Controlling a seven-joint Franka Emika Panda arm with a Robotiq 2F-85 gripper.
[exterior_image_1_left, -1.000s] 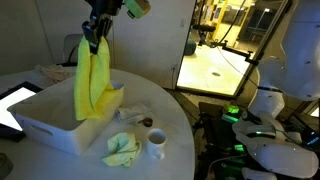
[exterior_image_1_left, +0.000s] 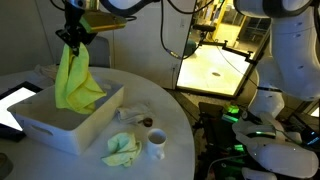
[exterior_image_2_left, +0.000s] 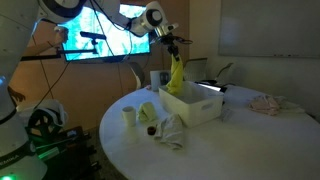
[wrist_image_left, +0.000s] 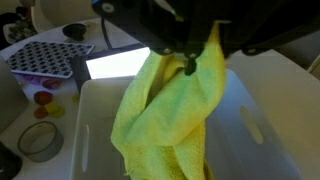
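A yellow cloth (exterior_image_1_left: 76, 82) hangs down from my gripper (exterior_image_1_left: 74, 42), which is shut on its top end. Below it stands a white bin (exterior_image_1_left: 48, 134) with handle holes. In the wrist view the cloth (wrist_image_left: 172, 115) spreads out from between the fingers, with the bin (wrist_image_left: 95, 100) beneath and around it. From the other side, the cloth (exterior_image_2_left: 177, 73) shows over the bin (exterior_image_2_left: 205, 110), its lower end hidden behind the wall. A second, paler yellow cloth (exterior_image_1_left: 122, 149) lies crumpled on the table in front of the bin.
On the white table (exterior_image_2_left: 240, 150) are a white mug (exterior_image_1_left: 155, 143), a small dark round object (exterior_image_2_left: 152, 130) and a greyish cloth (exterior_image_2_left: 169, 132). A pinkish cloth (exterior_image_2_left: 267, 104) lies farther off. A roll of tape lies beside the bin.
The gripper and hanging cloth have moved left in exterior view 1, from the bin's right part to over its middle. The bin and the table items have stayed put.
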